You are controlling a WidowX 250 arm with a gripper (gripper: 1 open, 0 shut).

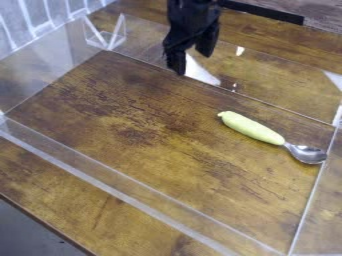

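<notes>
A black gripper [189,55] reaches down from the top centre, above the back part of the clear-walled area, its fingers apart with nothing visible between them. Toward the right on the wooden floor of that area lies a spoon [306,153] with a pale yellow-green handle [249,128], apart from the gripper and below it in the picture.
Clear plastic walls [147,205] surround the work area on the wooden table [54,195]. The middle and left of the enclosed floor are bare. A white slatted object stands at the top left, and a dark bar lies along the top right.
</notes>
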